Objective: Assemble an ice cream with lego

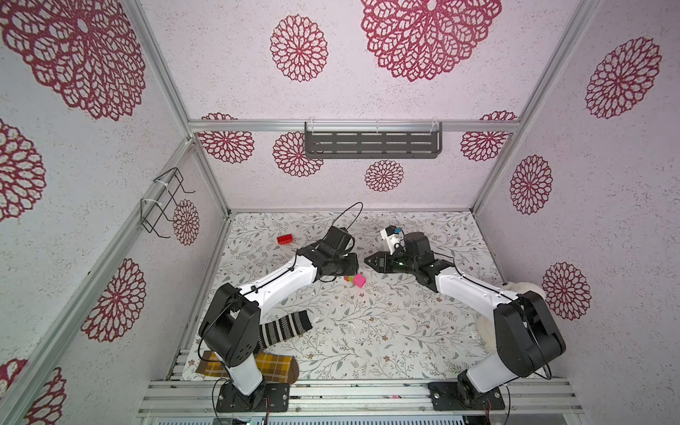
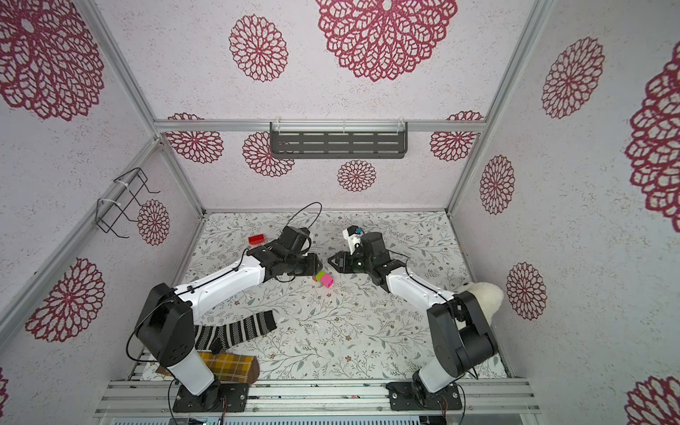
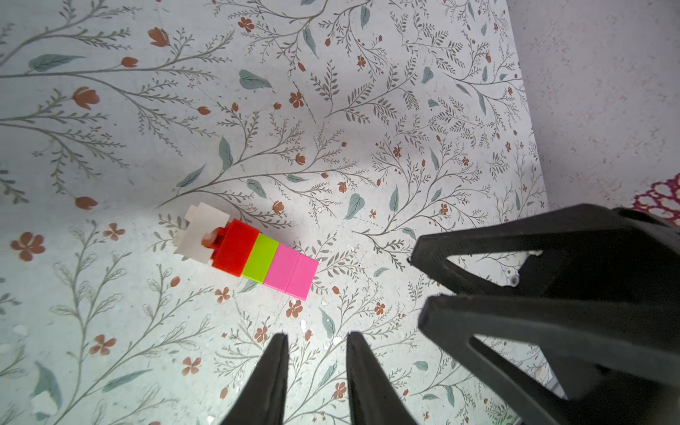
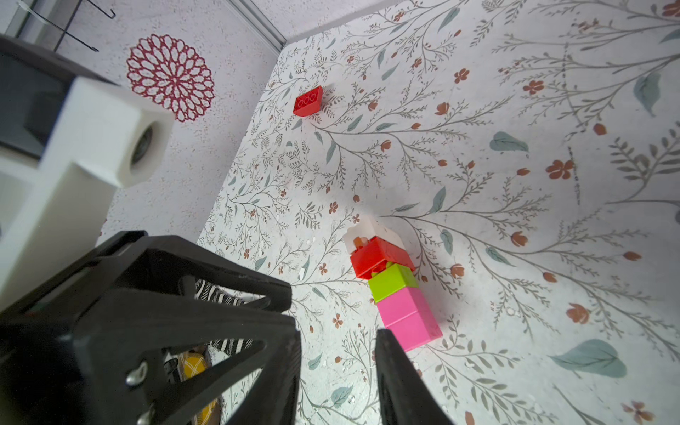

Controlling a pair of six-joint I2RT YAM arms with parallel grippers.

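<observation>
The lego piece [image 3: 260, 258] lies on its side on the table, a joined row of white, red, green and pink bricks. In the top left view only its pink end [image 1: 360, 281] and a little green show beside the left gripper [image 1: 356, 264]. My left gripper is open, with a gap between its fingertips and the piece lying apart from them. Facing it, my right gripper is also open and empty, and the piece [image 4: 394, 286] lies beyond its fingertips. A loose red brick [image 4: 308, 102] rests at the table's back left.
A striped sock [image 1: 286, 326] and a plaid cloth [image 1: 272, 366] lie at the front left. Behind the right arm sits a white plush [image 2: 485, 296]. A grey shelf [image 1: 373, 141] hangs on the back wall. The front middle of the table is clear.
</observation>
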